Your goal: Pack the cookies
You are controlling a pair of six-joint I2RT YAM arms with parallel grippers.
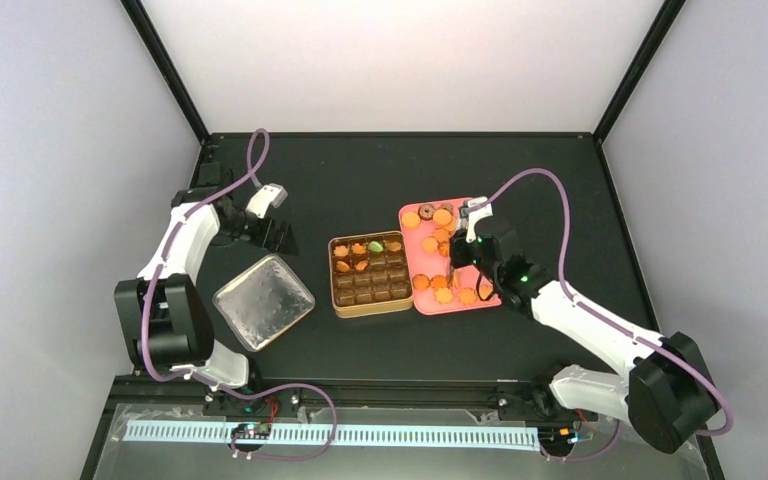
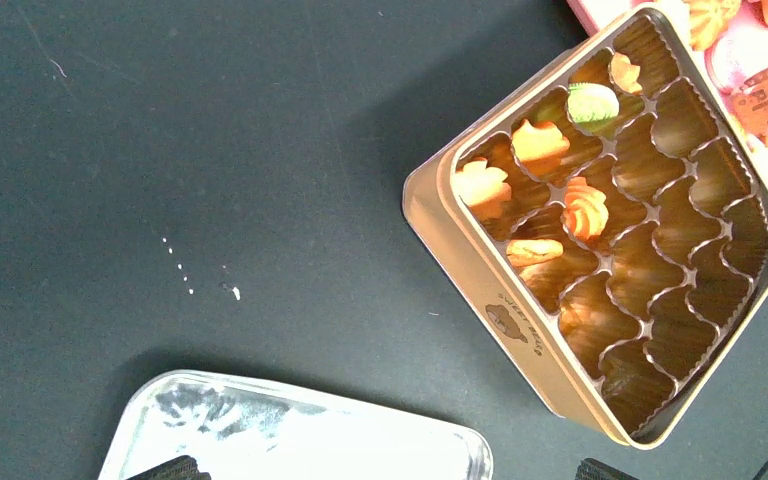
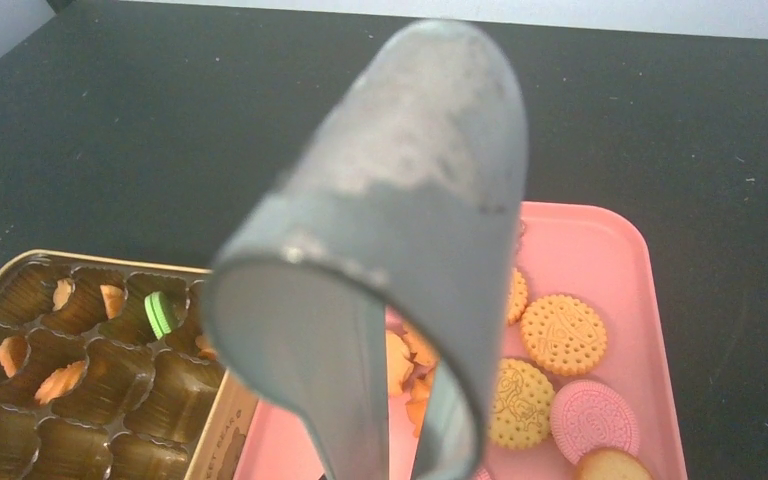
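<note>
A gold tin [image 1: 370, 310] with a compartment insert holds a few cookies in several cells, among them a green one [image 2: 592, 103]. Right of it a pink tray [image 3: 600, 240] holds loose cookies, including a round biscuit [image 3: 563, 334] and a pink one [image 3: 594, 415]. My left gripper [image 1: 278, 240] stands open over the table's left side; only its fingertips show in the left wrist view. My right gripper [image 1: 452, 262] is low over the pink tray. A large grey part fills the middle of the right wrist view; what lies between the fingers is hidden there.
An empty metal lid [image 1: 264, 305] lies left of the tin, below the left arm. The dark table [image 1: 340, 170] is clear at the back and along the front.
</note>
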